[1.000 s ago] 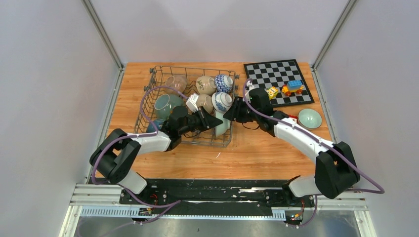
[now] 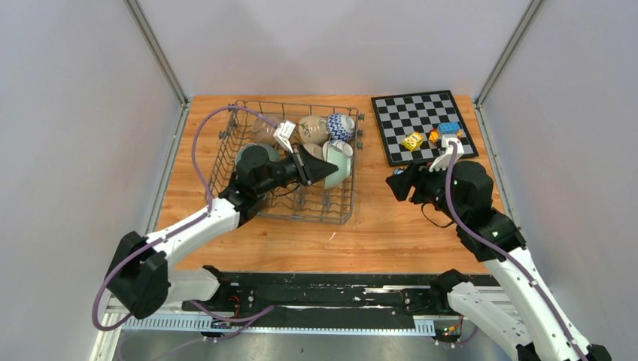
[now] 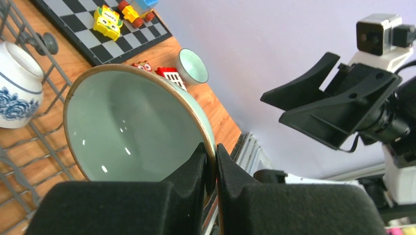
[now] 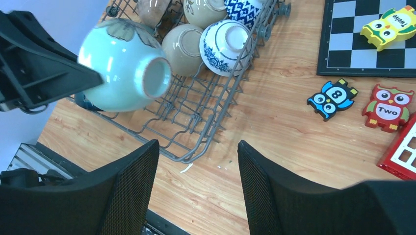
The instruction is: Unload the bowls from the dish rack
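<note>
A pale green bowl [image 3: 132, 122] is tilted on its side, its brown rim pinched by my left gripper, which is shut on it. It hangs over the front right part of the wire dish rack [image 2: 308, 218]. My right gripper stands open and empty, right of the rack. Left in the rack are a white-and-blue bowl [image 4: 221, 46], a beige bowl [image 4: 182, 49], a patterned beige bowl [image 4: 203, 11] and a blue-patterned bowl [image 2: 341, 126]. Farther left, the left arm partly covers a green bowl [image 2: 248, 150]. Another small green bowl [image 3: 192, 66] rests on the table.
A chessboard [image 2: 395, 143] with toy blocks lies at the back right. Owl toys [image 4: 333, 99] and a red block [image 4: 404, 152] lie in front of it. Bare wood [image 2: 391, 241] is free right of the rack and along the front.
My right gripper has backed off to the right, away from the held bowl. The left gripper has lifted with its bowl and the left arm has stretched forward.
</note>
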